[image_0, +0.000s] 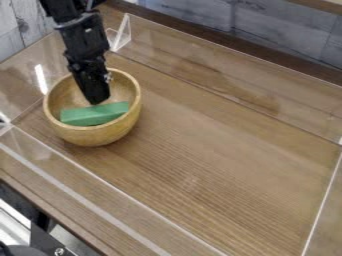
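A round wooden bowl (118, 133) sits on the left part of the table, holding a green block (94, 114) in its front half. My black gripper (96, 98) reaches from the upper left down into the bowl's back part, just behind the green block. Its fingertips are small and dark here, and whether anything is between them is hard to see; the gripper looks closed.
The wooden table (234, 150) is clear to the right of the bowl and in front of it. Its edges show along the left side and at the far right.
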